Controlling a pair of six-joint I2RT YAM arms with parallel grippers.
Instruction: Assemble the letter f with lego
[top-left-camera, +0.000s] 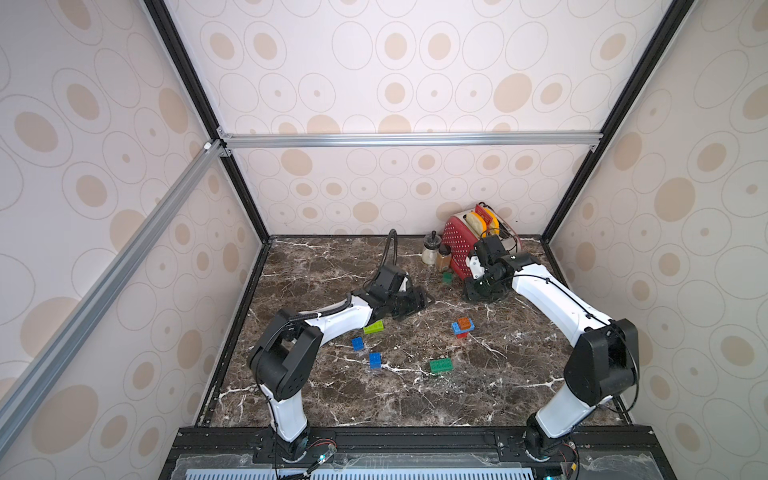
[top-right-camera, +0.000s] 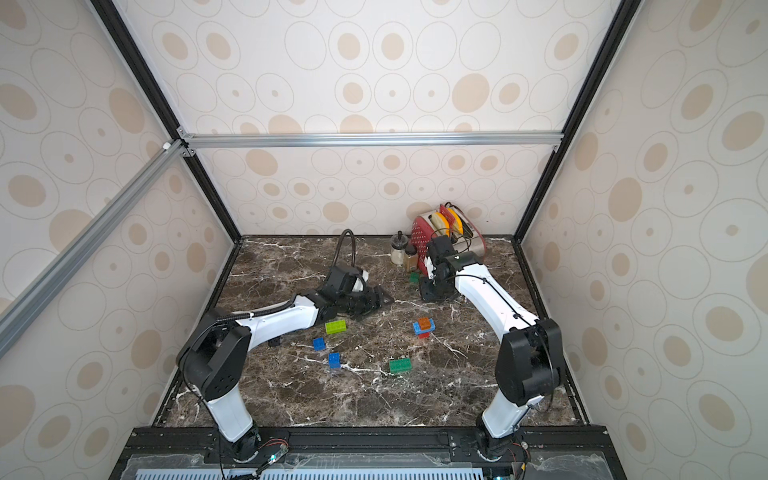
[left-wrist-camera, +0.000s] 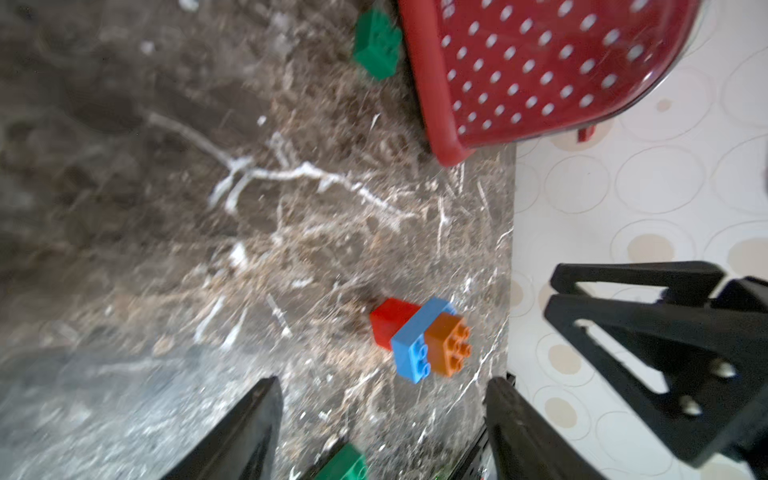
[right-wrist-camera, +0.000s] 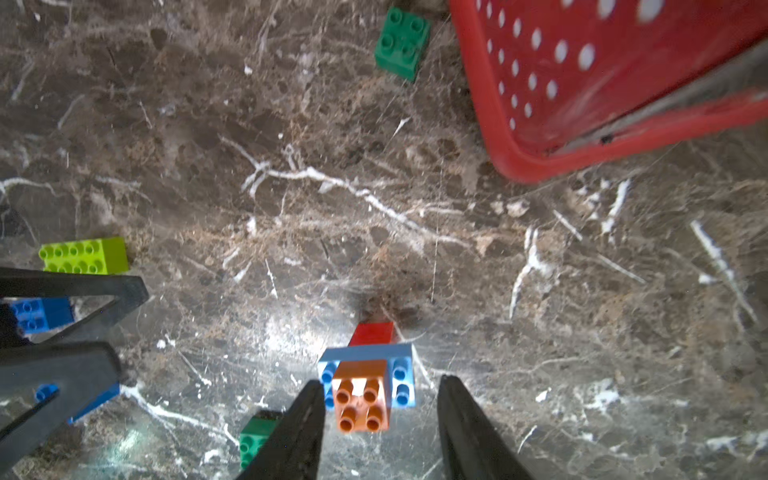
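Note:
A joined stack (top-left-camera: 462, 326) of a red, a blue and an orange brick stands on the table, shown from above in the right wrist view with the orange brick (right-wrist-camera: 361, 396) uppermost. My right gripper is open behind and above it, its fingers apart and empty. To the left, my left gripper is also open with nothing between its fingers. Loose bricks lie around: a lime one (top-right-camera: 335, 327), two blue ones (top-left-camera: 357, 344), a larger green one (top-left-camera: 441, 365), and a small green one (right-wrist-camera: 402, 41) near the basket.
A red dotted basket (top-left-camera: 458, 246) with items in it stands at the back right, close behind my right gripper. Two small jars (top-right-camera: 399, 247) are beside it. The two grippers are near each other. The front and far-left table are mostly free.

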